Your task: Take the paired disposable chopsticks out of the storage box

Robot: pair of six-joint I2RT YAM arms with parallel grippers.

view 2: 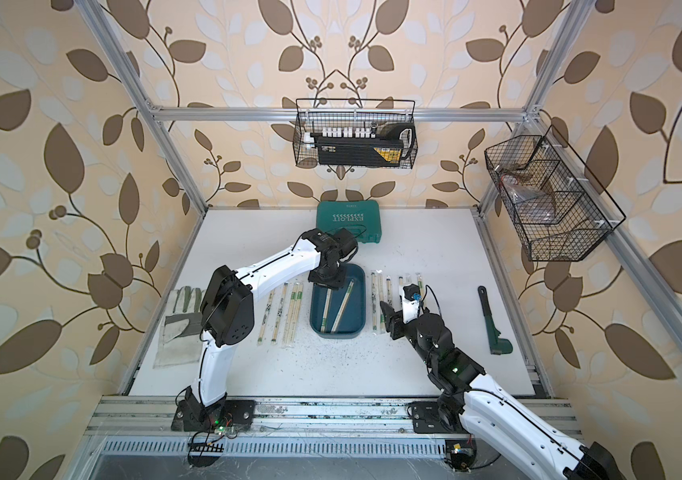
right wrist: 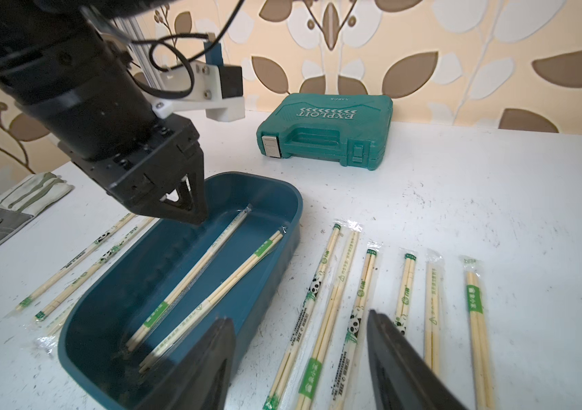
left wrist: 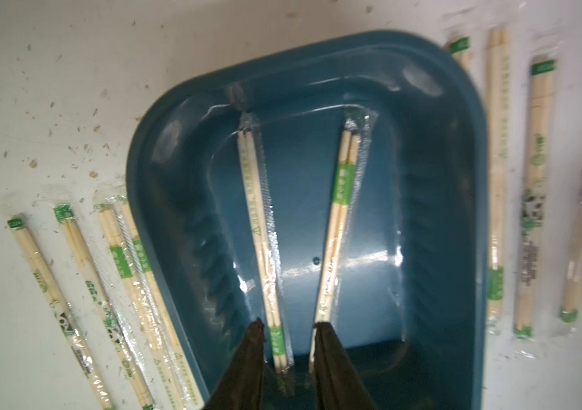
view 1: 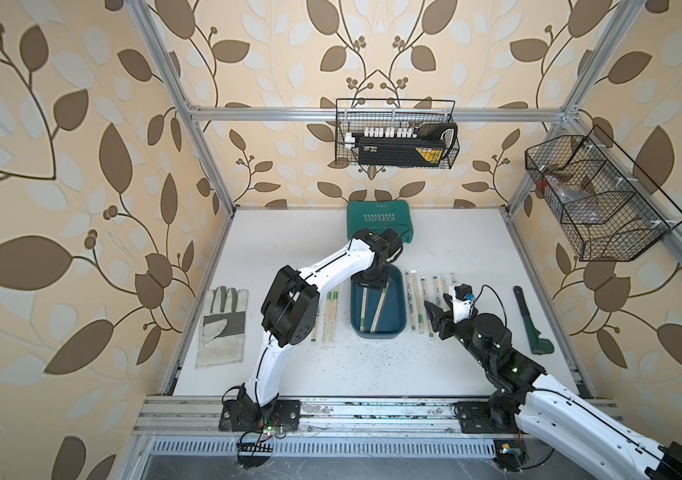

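Note:
Two wrapped chopstick pairs lie apart on the floor of the dark blue storage box: the left pair [left wrist: 261, 239] and the right pair [left wrist: 337, 225]. The box [left wrist: 441, 89] stands mid-table. My left gripper hangs above it, open, its fingertips spread with nothing held between them; in the right wrist view this gripper is over the box's far left side. To the right of the box, my right gripper has its fingers apart and empty, above the chopsticks laid on the table.
Several wrapped pairs [right wrist: 350, 321] lie right of the box, and several more [left wrist: 103, 307] on its left. A green case [view 1: 379, 217] sits behind it. A glove [view 1: 222, 326] is far left, a green tool [view 1: 534, 328] far right. The front table strip is clear.

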